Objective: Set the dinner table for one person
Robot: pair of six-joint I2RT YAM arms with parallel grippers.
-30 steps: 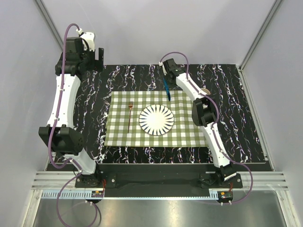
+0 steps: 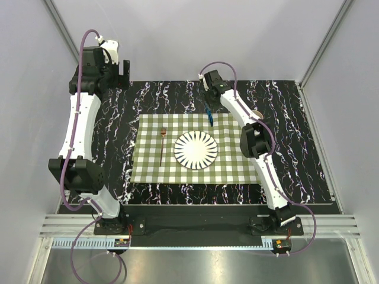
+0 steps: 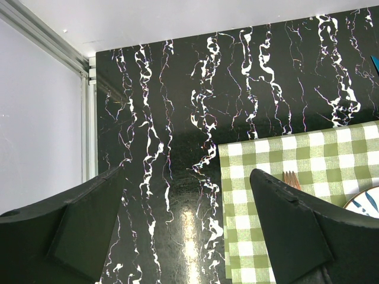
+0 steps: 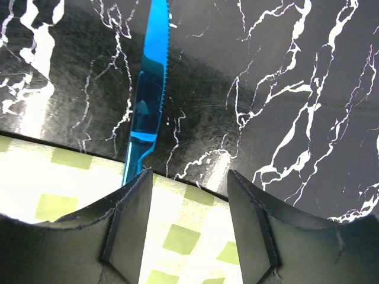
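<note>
On the green-and-white checked placemat rests a white plate with dark rim stripes. A fork lies left of the plate, tines toward the back. The blue knife straddles the mat's back edge; in the right wrist view its serrated blade extends over the dark table, and its handle end is hidden behind the left finger. My right gripper is over this edge, fingers apart, nothing between them. Away at the back left, my left gripper stands open and empty.
A pale round item, partly covered by the right arm, is right of the mat's back corner. The black marbled table is bare at the back left and along the right side. Walls enclose the back and sides.
Left arm, plate and fork are unchanged.
</note>
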